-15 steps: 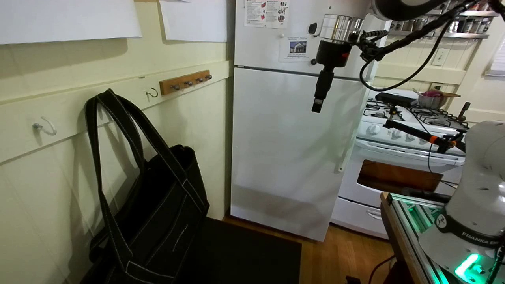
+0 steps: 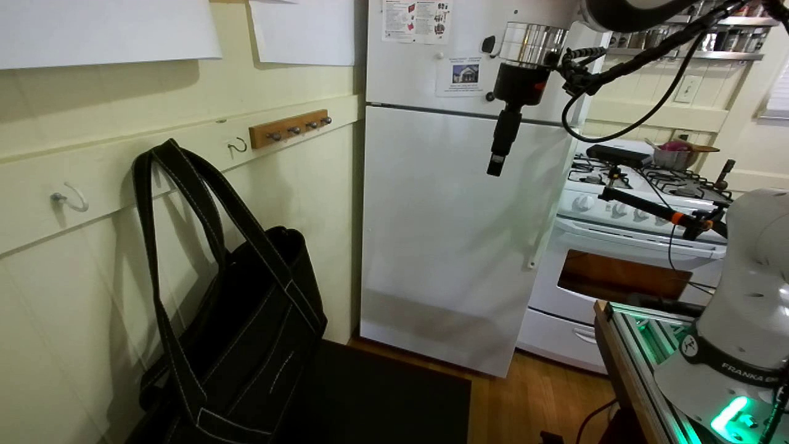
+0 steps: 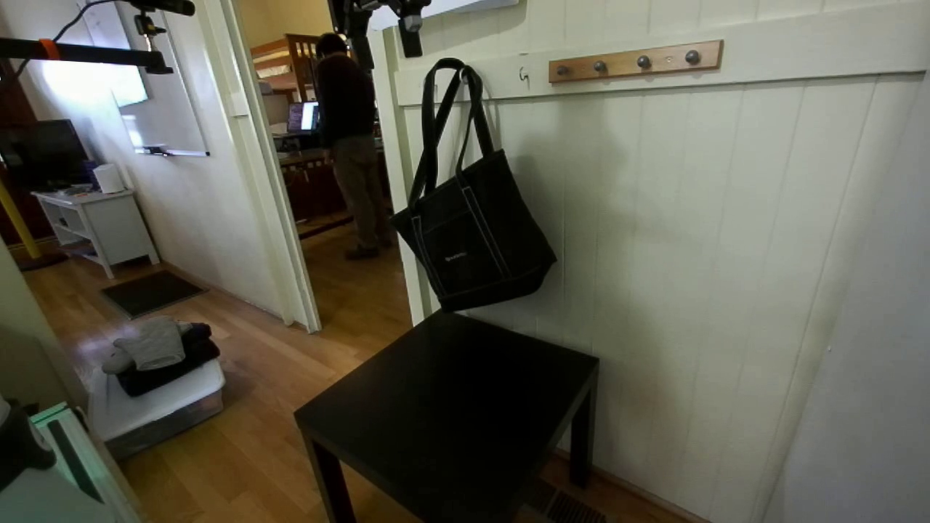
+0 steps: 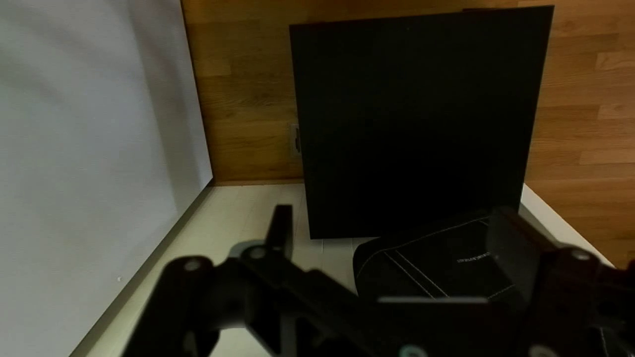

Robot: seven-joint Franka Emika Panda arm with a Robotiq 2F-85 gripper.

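A black tote bag (image 2: 259, 355) with white stitching hangs by its straps from the wall rail, tilted. In the second exterior view the same bag (image 3: 479, 235) hangs above the corner of a black table (image 3: 453, 392). My gripper (image 2: 497, 164) points down in front of the fridge, well apart from the bag and high above the table. Seen from the wrist, its fingers (image 4: 281, 229) stand wide apart and nothing is held between them. Part of the bag (image 4: 428, 262) shows below and beyond them, much of it hidden by the gripper.
A wooden peg rack (image 2: 290, 128) and an empty hook (image 2: 237, 145) are on the rail. The white fridge (image 2: 444, 237) stands close behind the arm, with a stove (image 2: 629, 251) to its right. The black tabletop (image 4: 416, 119) is bare. A person (image 3: 349, 148) stands in the far room.
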